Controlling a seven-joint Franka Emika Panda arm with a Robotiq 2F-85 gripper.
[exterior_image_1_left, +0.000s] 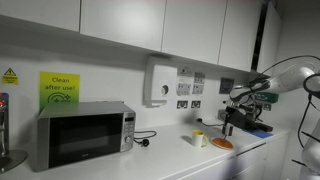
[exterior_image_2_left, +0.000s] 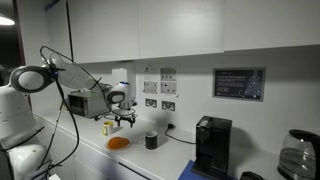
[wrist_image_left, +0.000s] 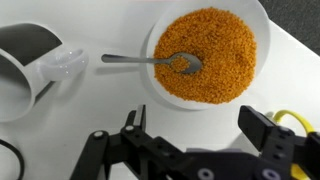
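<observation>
In the wrist view a white plate (wrist_image_left: 262, 38) is filled with small orange grains (wrist_image_left: 222, 42). On the grains rests a metal spoon (wrist_image_left: 183, 62), its handle reaching left past the rim. Below the plate in that view, my gripper is open, its fingers wide apart with nothing between them. A dark mug (wrist_image_left: 22, 45) with a pale handle stands to the left. At lower right, a yellow mug (wrist_image_left: 295, 118) is partly hidden by a finger. From outside, the gripper (exterior_image_2_left: 122, 115) hangs above the counter near the plate (exterior_image_2_left: 118, 143).
A microwave (exterior_image_1_left: 85, 135) stands farther along the counter. Past the dark mug (exterior_image_2_left: 151, 140) in the second exterior view are a black coffee machine (exterior_image_2_left: 213, 146) and a glass kettle (exterior_image_2_left: 298, 155). Wall cabinets (exterior_image_1_left: 120, 22) overhang the worktop.
</observation>
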